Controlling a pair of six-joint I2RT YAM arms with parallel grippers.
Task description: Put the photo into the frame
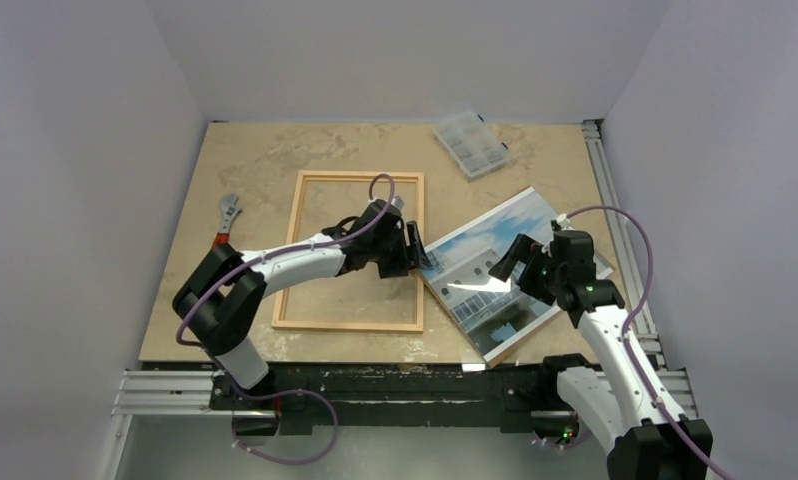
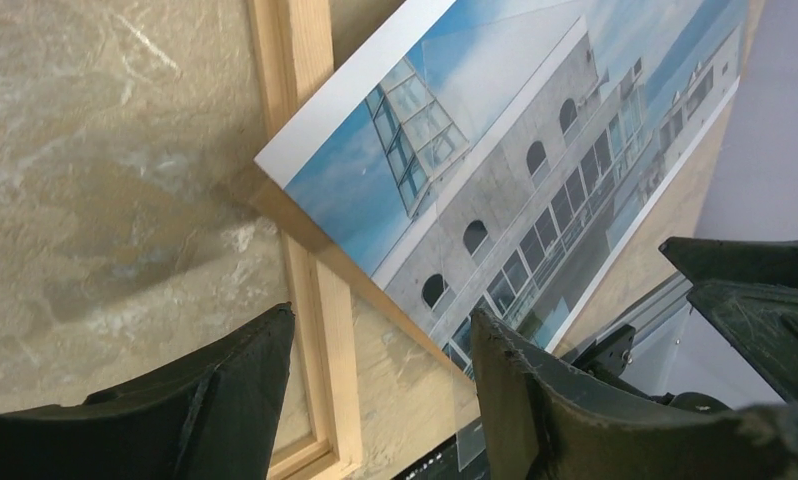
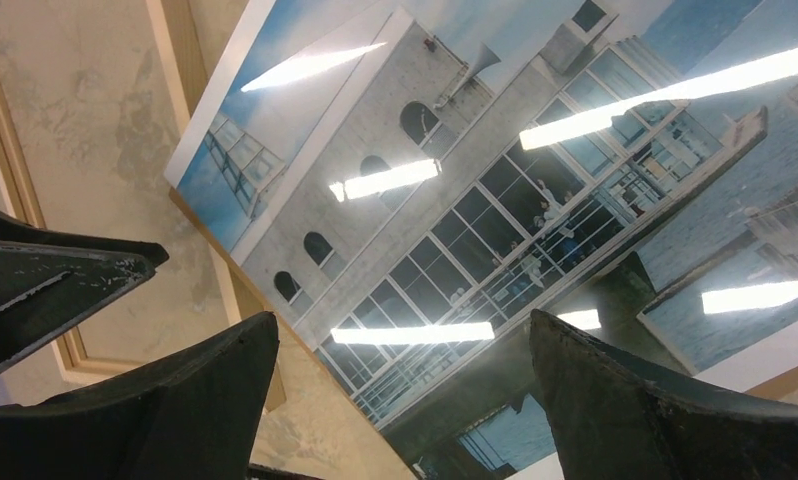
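The photo (image 1: pixel 495 262), a building under blue sky with a white border, lies slanted on the table right of the wooden frame (image 1: pixel 349 326). Its left corner (image 2: pixel 310 165) rests over the frame's right rail. At that corner hovers my left gripper (image 1: pixel 418 250), its fingers (image 2: pixel 240 375) apart and nothing visible between them. Over the photo's middle, my right gripper (image 1: pixel 510 264) is open too. In the right wrist view its fingers (image 3: pixel 220 375) stand wide apart above the glossy photo surface. My left arm hides part of the frame's interior.
An adjustable wrench (image 1: pixel 225 220) lies left of the frame. Toward the back is a clear compartment box (image 1: pixel 472 145). A metal rail (image 1: pixel 625 240) runs along the right edge. Bare table lies behind the frame.
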